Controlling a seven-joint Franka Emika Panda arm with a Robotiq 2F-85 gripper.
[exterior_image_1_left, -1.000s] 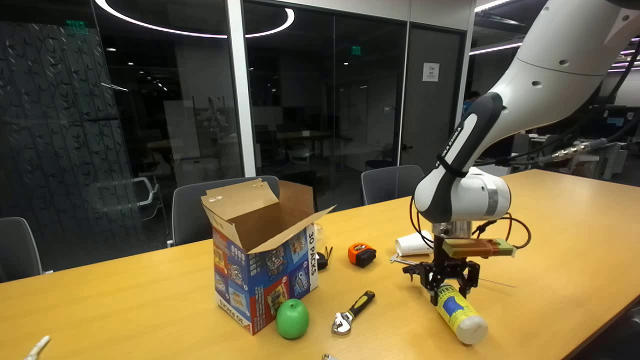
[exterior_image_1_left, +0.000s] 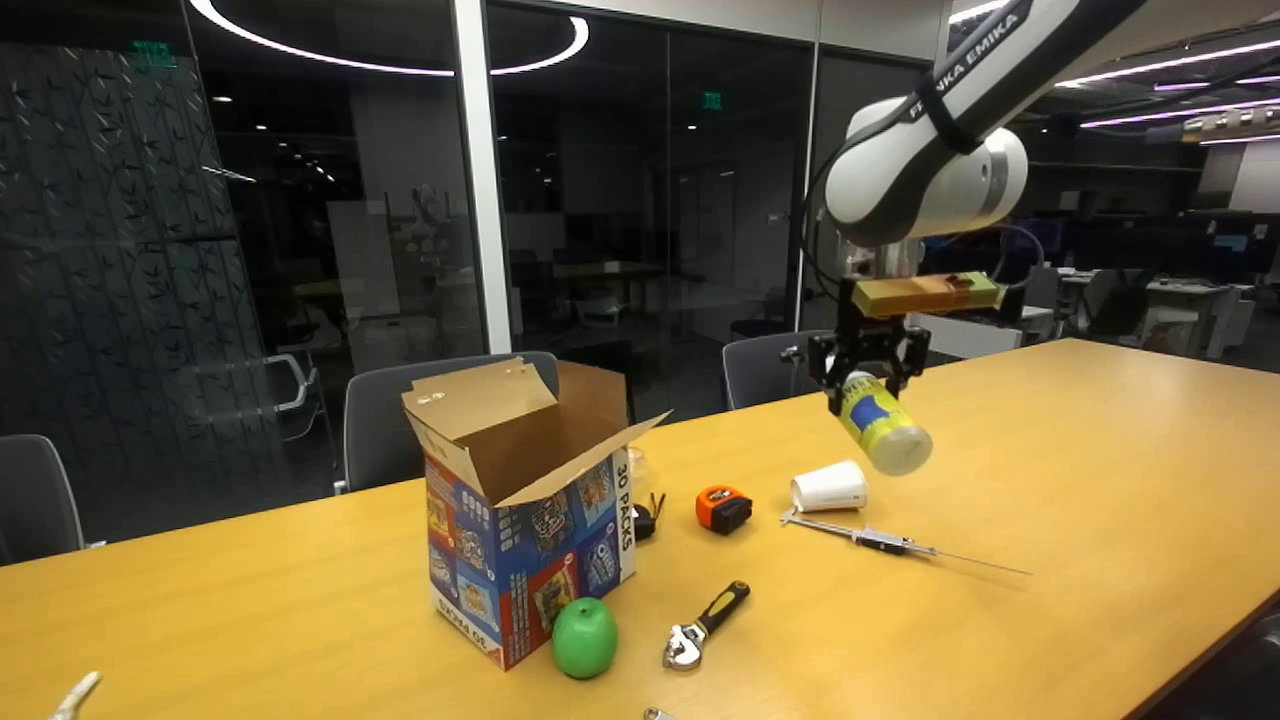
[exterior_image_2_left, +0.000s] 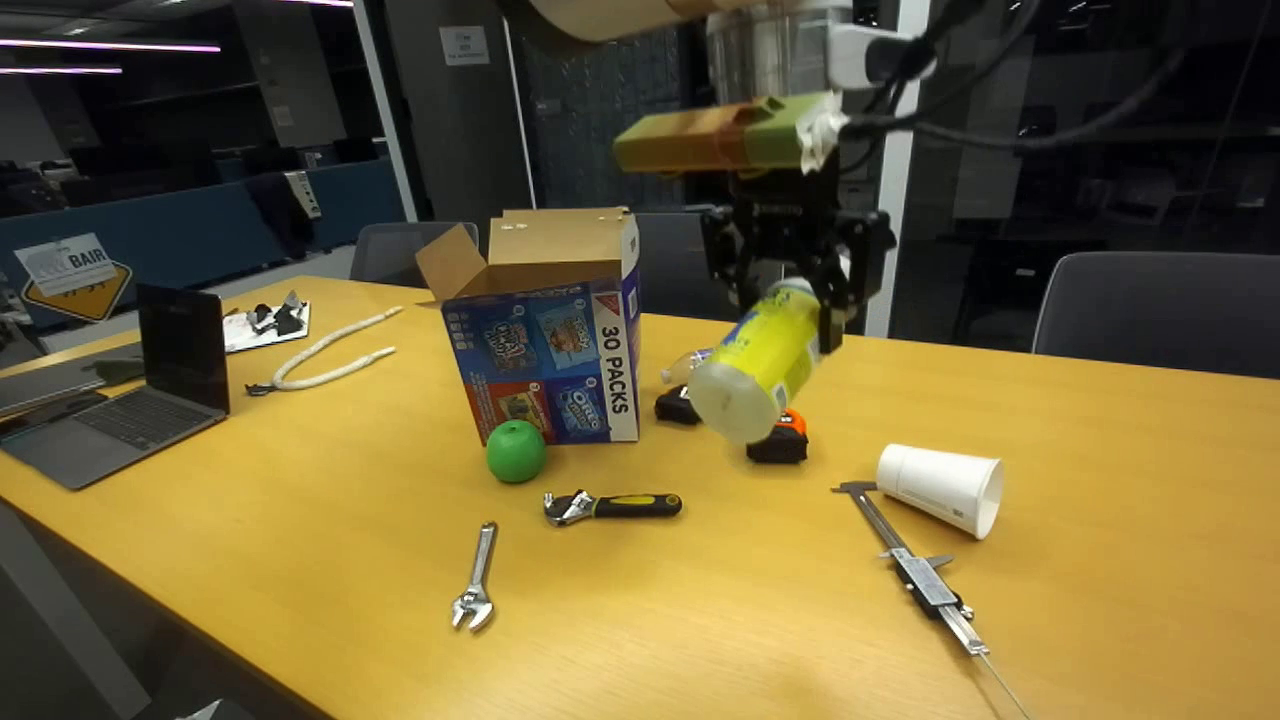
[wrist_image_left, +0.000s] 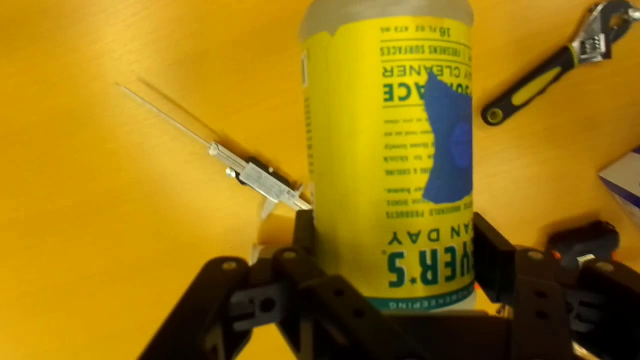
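Observation:
A yellow-labelled cleaner bottle (exterior_image_1_left: 882, 422) hangs tilted in the air, clear of the table, its whitish base slanting down. My gripper (exterior_image_1_left: 867, 370) is shut on it near its upper end. In the second exterior view the bottle (exterior_image_2_left: 762, 358) stands out in front of the tape measure. From the wrist view, the bottle (wrist_image_left: 390, 150) fills the middle, with fingers (wrist_image_left: 495, 258) pressed on both sides of it; blue tape marks its label. An open cardboard snack box (exterior_image_1_left: 528, 546) stands to the left of the gripper, its flaps spread.
A white cup (exterior_image_1_left: 829, 486) and calipers (exterior_image_1_left: 882, 540) lie below the bottle. Around the box are a green apple-like object (exterior_image_1_left: 585, 638), an orange tape measure (exterior_image_1_left: 723, 510) and a black-yellow wrench (exterior_image_1_left: 708, 624). A smaller wrench (exterior_image_2_left: 477, 582) and a laptop (exterior_image_2_left: 156, 390) sit farther off. The table's right side is clear.
The gripper has risen well above the table with the bottle in its hold, also shifting toward the back. The cup and calipers are now uncovered. Box and tools have stayed put.

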